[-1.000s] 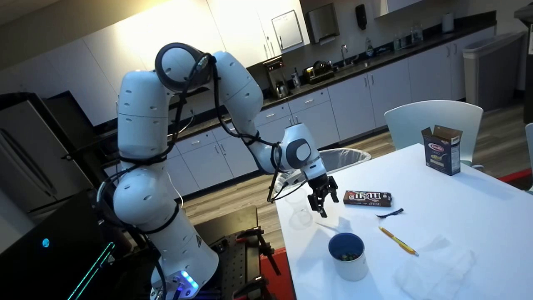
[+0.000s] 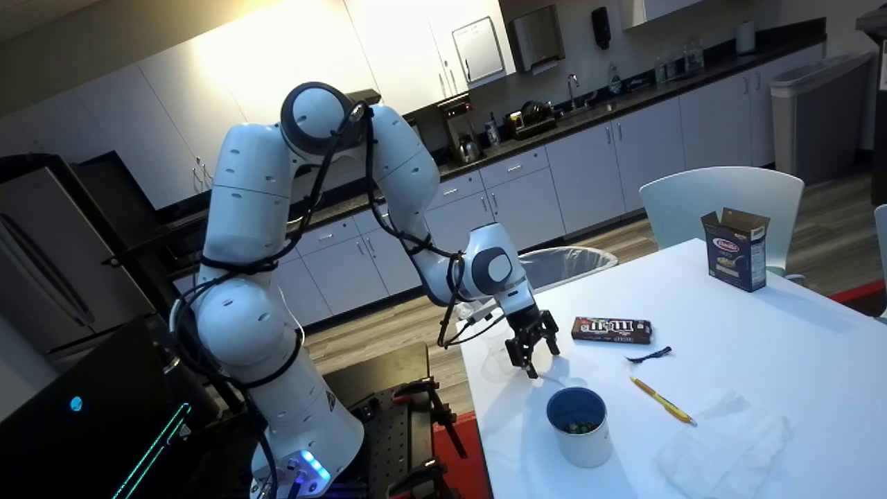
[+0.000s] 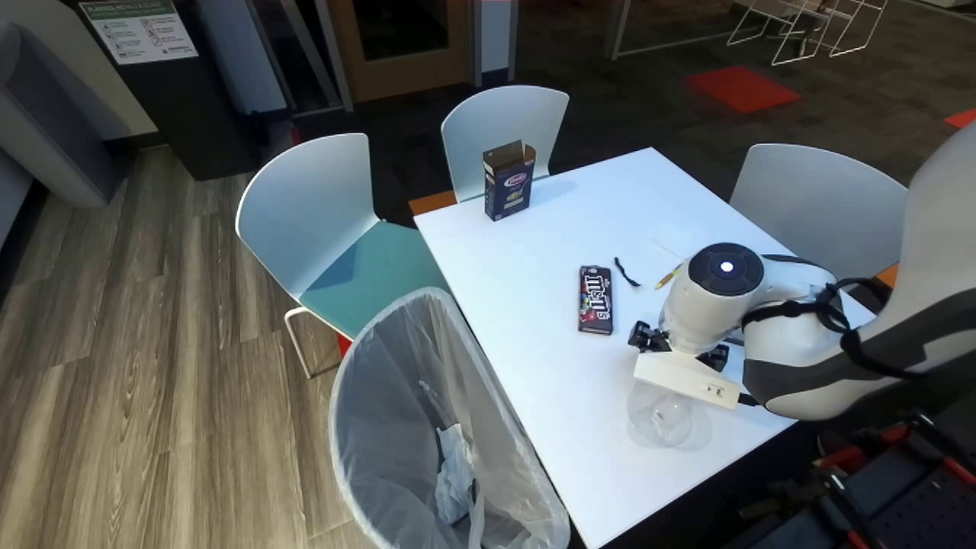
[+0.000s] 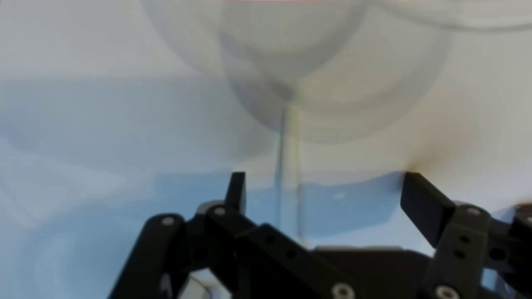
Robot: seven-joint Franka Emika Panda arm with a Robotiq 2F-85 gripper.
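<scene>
Low over the near end of the white table, my gripper (image 2: 544, 364) stands open, fingers spread wide. In the wrist view a thin, pale stick (image 4: 290, 164) lies on the table, its line running into the gap between the fingers; nothing is gripped. Its lower end is hidden behind the gripper body. Just past its far end sits a clear, round see-through vessel (image 3: 660, 419), which overlaps the stick's tip in the wrist view. A white mug with a blue inside (image 2: 582, 445) stands close to the gripper, with small greenish bits inside.
An M&M's box (image 2: 612, 330), a dark small tool or cord (image 2: 649, 355), a yellow pen (image 2: 662, 400) and a crumpled clear sheet (image 2: 725, 449) lie on the table. An open Barilla box (image 2: 734, 254) stands far off. A lined bin (image 3: 416, 393) borders the table edge.
My gripper has come down toward the table and slightly to the left in exterior view 1, to just above the pale stick. The mug and the other table things have stayed put.
</scene>
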